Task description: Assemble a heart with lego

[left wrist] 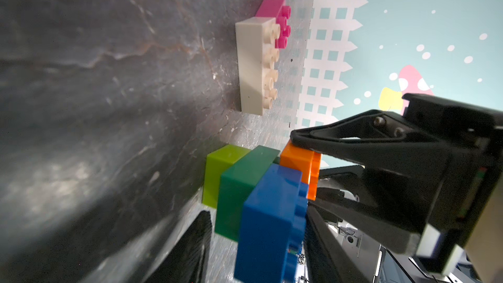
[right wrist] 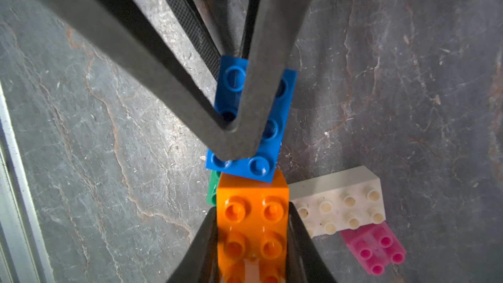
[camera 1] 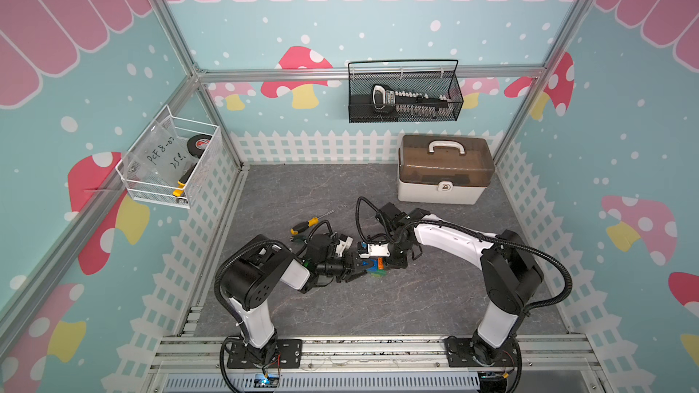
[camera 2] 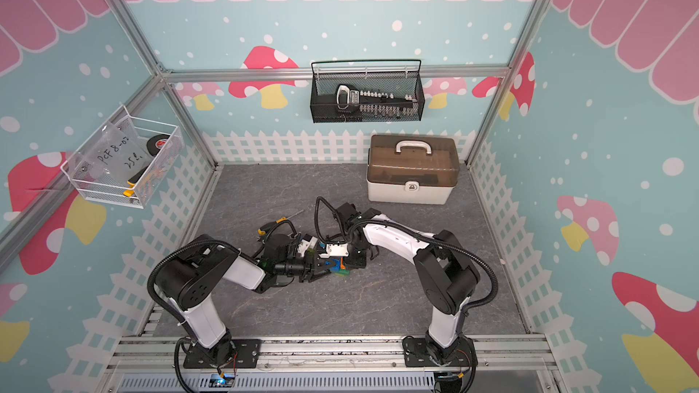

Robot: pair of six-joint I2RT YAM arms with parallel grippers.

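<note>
A cluster of bricks sits between the grippers: blue (left wrist: pixel 266 209), dark green (left wrist: pixel 234 199), lime (left wrist: pixel 217 175) and orange (left wrist: pixel 296 158). In the right wrist view my right gripper is shut on the orange brick, which adjoins the blue one (right wrist: pixel 259 165). My left gripper has its fingers either side of the blue brick's end; whether they grip it is unclear. A white brick (right wrist: pixel 335 199) and a pink brick (right wrist: pixel 372 246) lie on the floor beside the cluster.
A yellow screwdriver (camera 1: pixel 304 225) lies behind the left arm. A lidded toolbox (camera 1: pixel 444 174) stands at back right. A white basket (camera 1: pixel 145 189) and a black basket (camera 1: pixel 404 112) hang on the walls. The back middle floor is clear.
</note>
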